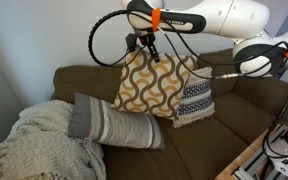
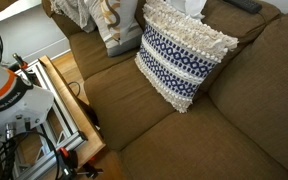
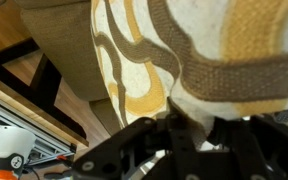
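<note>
A pillow with tan and grey wavy lines on white (image 1: 149, 85) hangs by its top edge from my gripper (image 1: 141, 42), over the brown sofa. The gripper is shut on a fold of it. In the wrist view the patterned cloth (image 3: 134, 60) bunches together at my gripper, partly hiding the fingers. Part of the same pillow (image 2: 117, 22) appears at the top left of the second exterior view. Whether its lower edge rests on the seat cannot be told.
To its right a blue-and-white fringed pillow (image 2: 174, 62) leans on the sofa back. A grey striped pillow (image 1: 114, 122) lies left and in front, beside a cream knitted throw (image 1: 44, 152). The seat (image 2: 174, 140) is bare toward the right. A wooden-edged stand (image 2: 76, 105) is near the robot base.
</note>
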